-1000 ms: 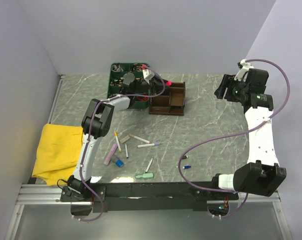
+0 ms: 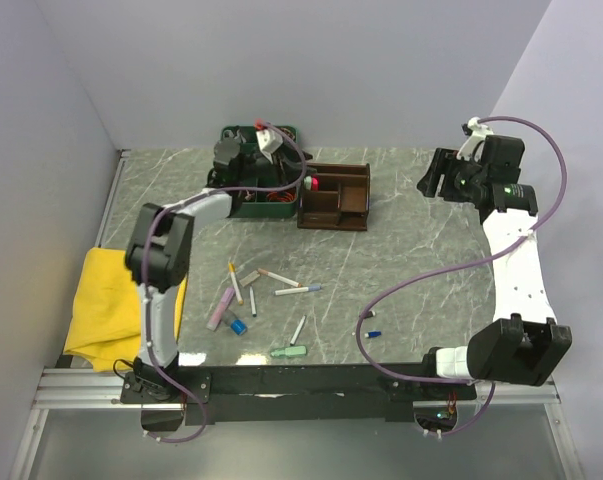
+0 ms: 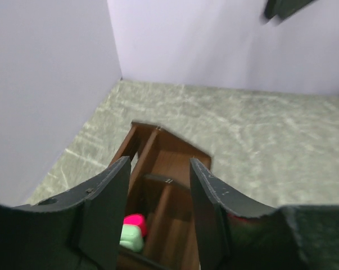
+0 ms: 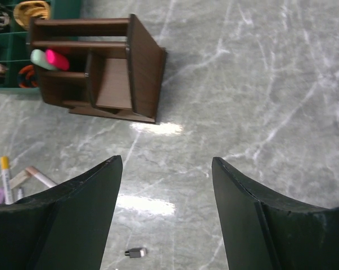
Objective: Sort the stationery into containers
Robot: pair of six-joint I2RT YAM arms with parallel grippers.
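Observation:
My left gripper is over the green divided container [image 2: 281, 210], beside the wooden organizer [image 2: 353, 200], with its fingers apart. A pink marker and a mint one lie in the organizer's left compartment, seen between my left fingers in the left wrist view. My right gripper hangs open at the right, nothing between its fingers. Markers and other stationery, such as a pink piece [image 2: 221, 308], a blue item [image 2: 237, 326] and a green bottle [image 2: 289, 352], lie loose on the front middle of the table.
A yellow cloth [image 2: 116, 305] covers the front left. The table's right half [image 2: 421, 250] is mostly clear apart from a small black item [image 4: 136, 253] and a blue one [image 2: 372, 334] near the front.
My left arm has drawn back leftward from over the organizer, and the pink marker now shows in it. My right arm has shifted slightly left.

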